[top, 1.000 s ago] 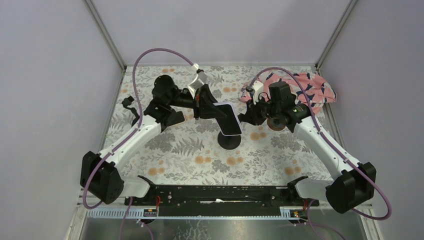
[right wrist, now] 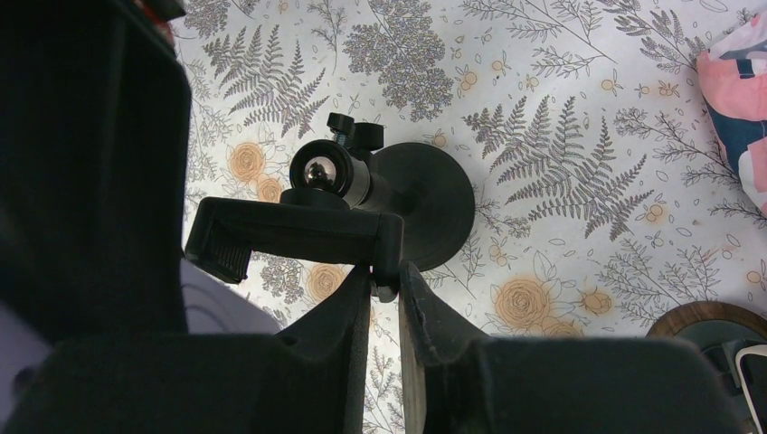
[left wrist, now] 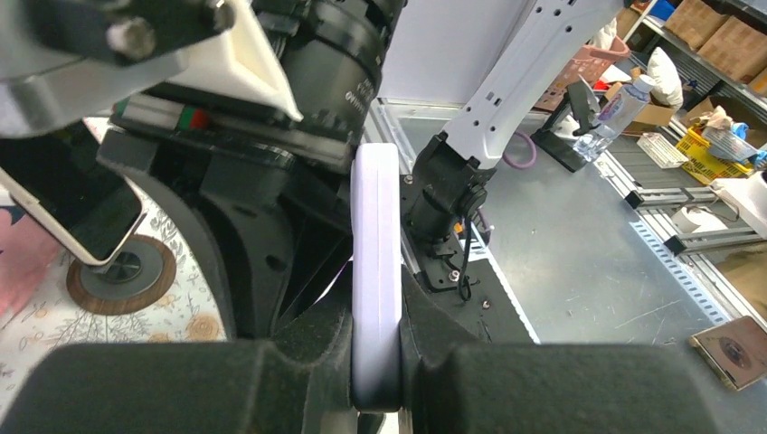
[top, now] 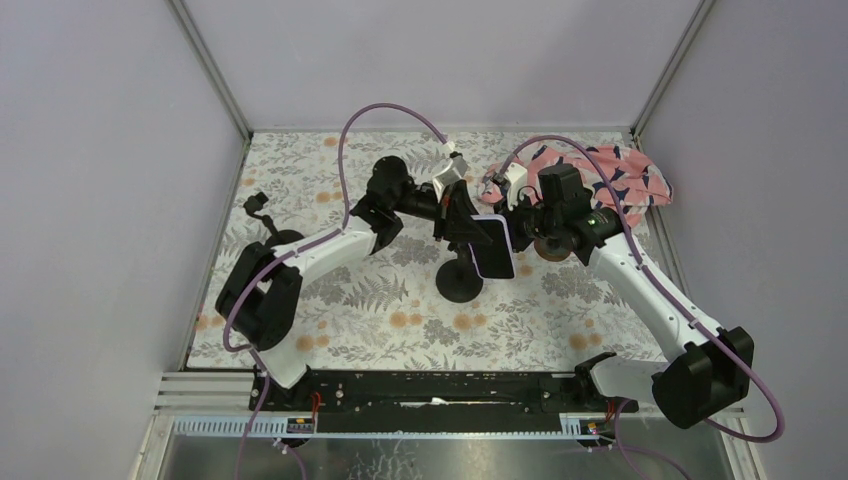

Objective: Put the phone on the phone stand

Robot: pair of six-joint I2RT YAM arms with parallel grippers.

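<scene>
The lilac-edged phone (top: 494,250) is upright-tilted in my left gripper (top: 470,228), which is shut on it; its edge (left wrist: 375,262) faces the left wrist camera. The black phone stand, with its round base (top: 458,285), stands beneath in mid-table. In the right wrist view its clamp bracket (right wrist: 298,231) is just beyond the fingertips of my right gripper, which appear close at the bracket's end; whether they hold it is unclear. In the top view the right gripper is beside the phone, partly hidden.
A pink patterned cloth (top: 630,180) lies at the back right, near a wooden round base (top: 553,250) carrying another phone (left wrist: 72,190). Another black stand (top: 283,240) is at the left. The front of the table is clear.
Over the last second my left gripper has moved right with the phone, bringing it beside the right gripper over the stand. The right arm has barely moved.
</scene>
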